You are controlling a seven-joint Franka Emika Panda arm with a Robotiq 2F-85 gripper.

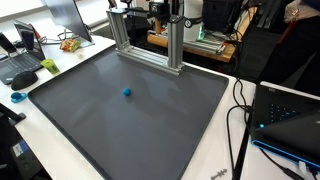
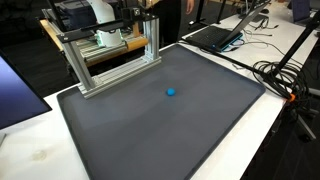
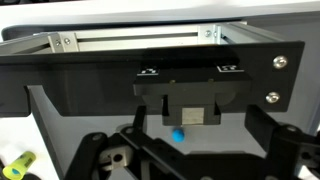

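Note:
A small blue object lies alone on the grey mat. The second exterior view shows this blue object towards the mat's far side. Along the bottom of the wrist view my gripper is open, its dark fingers wide apart. Between and beyond them the blue object appears on the mat below, apart from the fingers. Neither exterior view shows the fingertips clearly.
A metal frame stands at one edge of the mat. In the wrist view a dark bar crosses the upper half. Laptops and cables lie beyond the mat. Most of the mat is bare.

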